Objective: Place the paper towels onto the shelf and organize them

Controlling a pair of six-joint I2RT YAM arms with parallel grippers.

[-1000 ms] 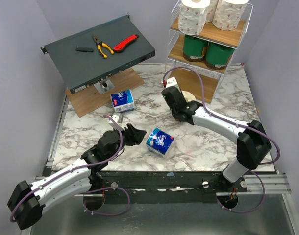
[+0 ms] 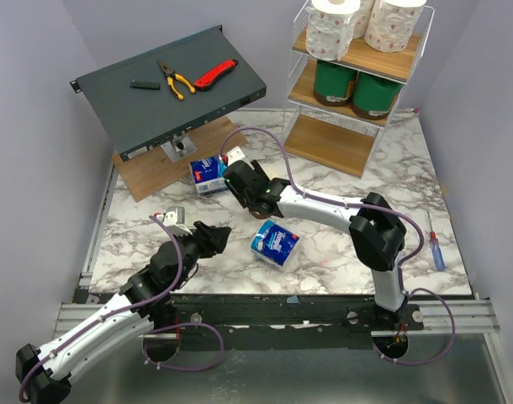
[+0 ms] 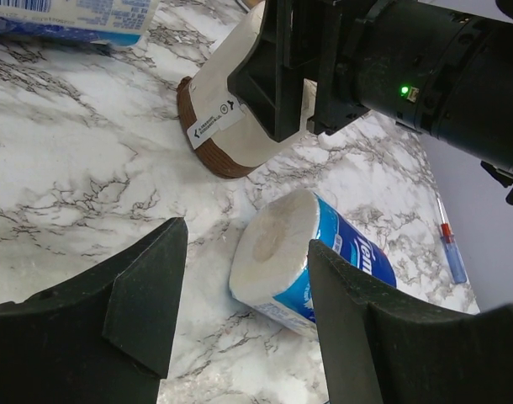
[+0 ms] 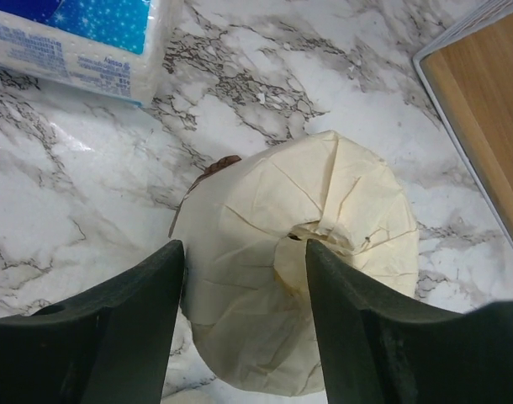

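Note:
A cream paper-wrapped roll with a brown base band [image 3: 214, 151] is on the marble table. In the right wrist view, the fingers of my right gripper straddle the wall of this roll [image 4: 265, 210], one outside it and one at its centre hole. Apart from everything, my left gripper is open and empty. Beyond its fingers lies a blue-and-white paper pack [image 3: 353, 252], on its side. Another blue-and-white pack [image 2: 209, 175] rests near the wooden board, left of the roll. At the upper right stands the shelf [image 2: 328, 145].
White patterned rolls [image 2: 332, 29] fill the top tier, and two green-and-brown rolls [image 2: 374, 94] stand on the middle one. The bottom tier looks bare. A dark cabinet [image 2: 156, 101] carrying tools overhangs the back left. A screwdriver [image 2: 437, 252] lies at right.
My right gripper and the cream roll have moved left, away from the shelf and towards the rear blue pack. My left gripper has drawn back a little to the left.

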